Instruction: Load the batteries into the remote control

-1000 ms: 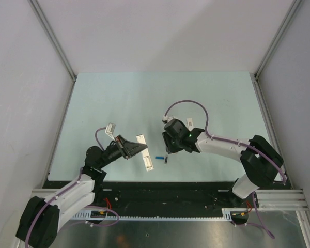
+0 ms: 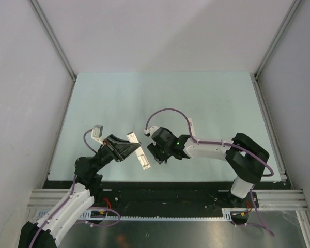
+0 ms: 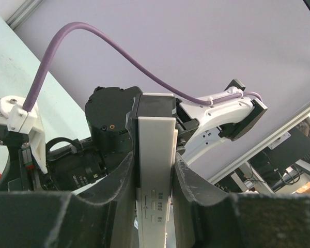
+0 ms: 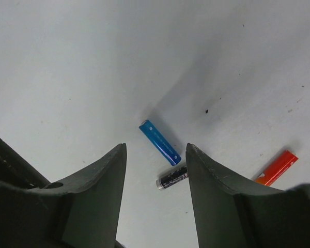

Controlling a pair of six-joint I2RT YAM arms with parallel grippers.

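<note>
The white remote (image 2: 142, 158) is held by my left gripper (image 2: 132, 146); in the left wrist view it stands upright between the fingers. My right gripper hangs part open above a blue battery (image 4: 160, 142), which lies between and beyond its fingertips. A black-and-silver battery (image 4: 171, 177) lies just below the blue one, partly behind a finger. A red battery (image 4: 275, 166) lies off to the right. In the top view the right arm hides most of the batteries.
A small white object (image 2: 191, 124) lies behind the right arm. The back of the pale board (image 2: 160, 93) is clear.
The right arm has moved left and toward the front, covering the blue battery in the top view. The left arm with the remote has shifted slightly left.
</note>
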